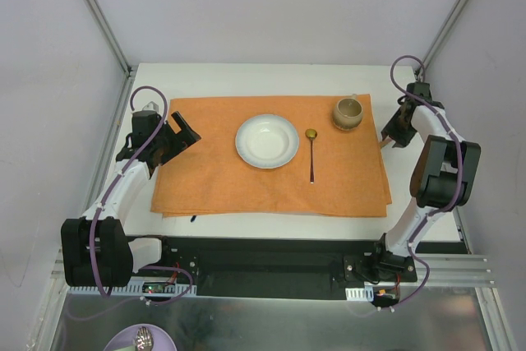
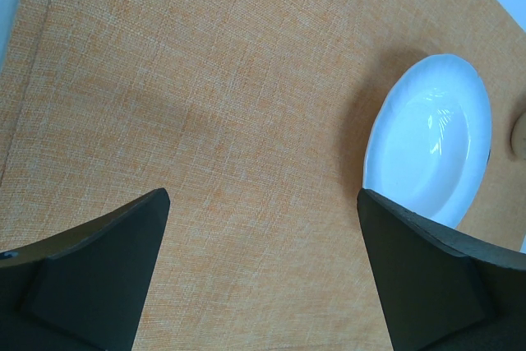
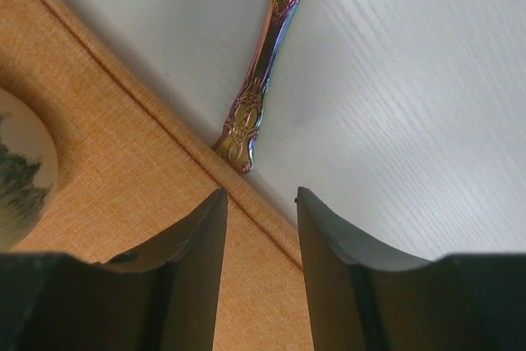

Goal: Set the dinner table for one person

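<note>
An orange placemat [image 1: 222, 187] holds a white plate [image 1: 267, 141], a gold spoon [image 1: 311, 136] right of it, and an olive mug [image 1: 348, 113]. Past the mat's right edge, an iridescent utensil handle [image 3: 255, 88] lies on the white table, its end at the mat's edge; its head is out of frame. Over that edge my right gripper stands open and empty, just beside the handle's end. My left gripper [image 1: 184, 132] is open and empty above the mat's left part, left of the plate [image 2: 427, 141].
The white table [image 1: 246, 80] shows bare strips around the mat. A purple bowl [image 1: 123, 341] with metal utensils sits at the bottom left, off the table. The mat's centre-bottom and left areas are clear.
</note>
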